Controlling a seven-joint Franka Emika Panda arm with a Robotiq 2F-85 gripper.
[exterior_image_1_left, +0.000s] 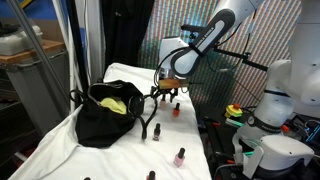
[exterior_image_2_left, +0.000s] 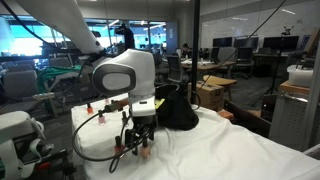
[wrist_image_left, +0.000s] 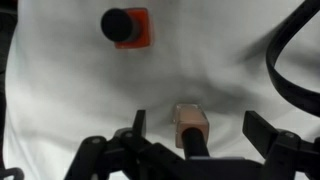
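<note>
In the wrist view my gripper is open above a small bottle with a pinkish body (wrist_image_left: 190, 117) and a dark top. The bottle shows between the spread fingers, with a gap on each side, and part of it is hidden by the gripper. A second bottle, red with a black cap (wrist_image_left: 124, 26), stands apart at the upper left. Exterior view 2 has the gripper (exterior_image_2_left: 143, 131) low over a brownish bottle (exterior_image_2_left: 145, 151); contact cannot be made out there.
Several small bottles stand on the white table, among them a pink one (exterior_image_1_left: 179, 158) and a dark one (exterior_image_1_left: 151, 149). A black bag (exterior_image_1_left: 100, 129) with something yellow inside lies behind them. A black cable loops beside the gripper. The table's front left is mostly clear.
</note>
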